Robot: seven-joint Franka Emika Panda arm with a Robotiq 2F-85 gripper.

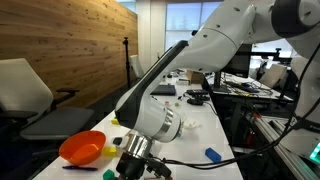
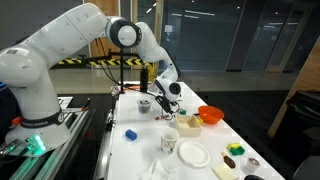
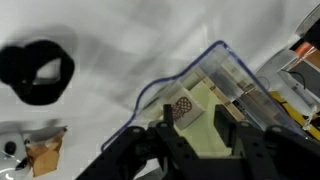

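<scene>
In exterior view 1 my arm reaches down to the table, with the gripper (image 1: 138,160) low near the front edge. In exterior view 2 the gripper (image 2: 166,113) is small, by a beige box (image 2: 187,118). The wrist view shows blurred dark fingers (image 3: 237,138) apart at the lower right, over a clear container (image 3: 150,92) with a blue rim. Inside it lie pale pieces and a small patterned item (image 3: 183,108). Nothing clearly shows held between the fingers. A black ring-like object (image 3: 38,72) lies on the white table to the left.
An orange bowl (image 1: 82,148) stands left of the gripper in exterior view 1, a blue block (image 1: 213,155) to its right. Exterior view 2 has a white mug (image 2: 168,141), a plate (image 2: 194,155) and a cloth (image 2: 160,172) nearer the camera.
</scene>
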